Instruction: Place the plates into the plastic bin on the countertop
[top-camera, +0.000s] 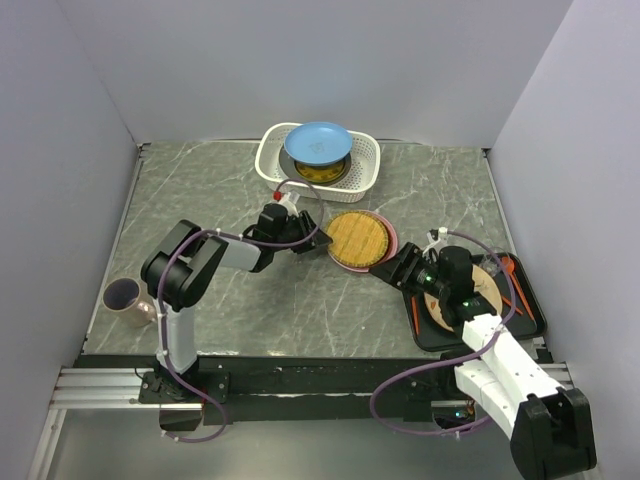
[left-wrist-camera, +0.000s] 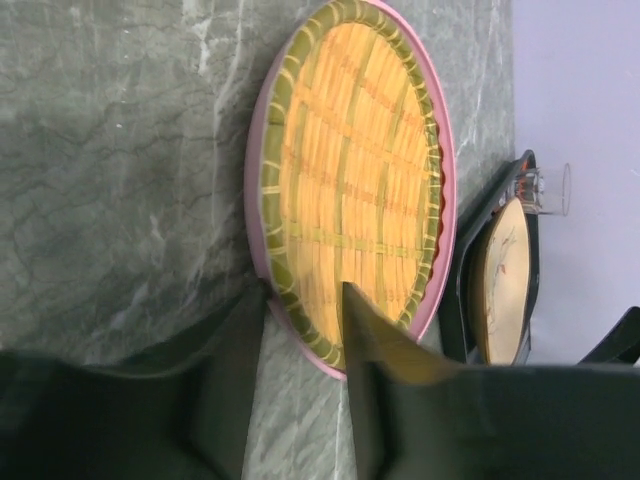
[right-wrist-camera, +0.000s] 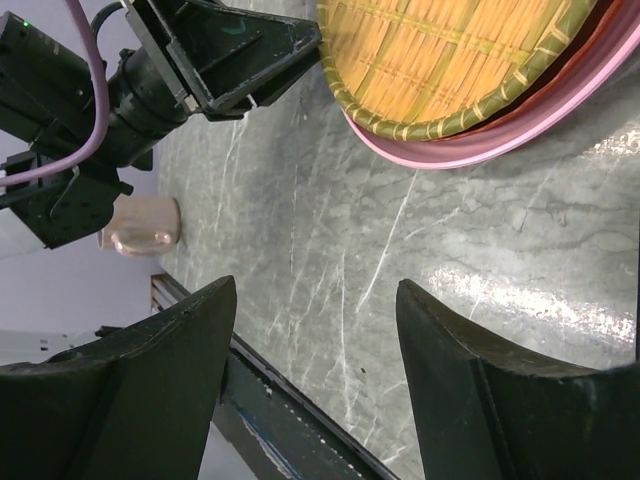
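A round woven yellow plate (top-camera: 357, 240) lies on a pink plate (top-camera: 391, 262) at the middle of the counter. In the right wrist view a reddish layer (right-wrist-camera: 560, 95) shows between them. My left gripper is at the stack's left edge, a gap between its blurred fingers and the near rim reaching into it. Whether they touch the rim, I cannot tell. Beside the stack's lower right edge, my right gripper is open and empty. The white plastic bin (top-camera: 371, 170) at the back holds a blue plate (top-camera: 318, 145) over other plates.
On the right a black tray (top-camera: 427, 339) carries a round beige plate (top-camera: 436, 312), orange utensils (top-camera: 523, 290) and a clear glass (left-wrist-camera: 553, 190). A mug (top-camera: 128, 300) stands at the front left. Open counter (top-camera: 280, 315) stretches in front of the stack.
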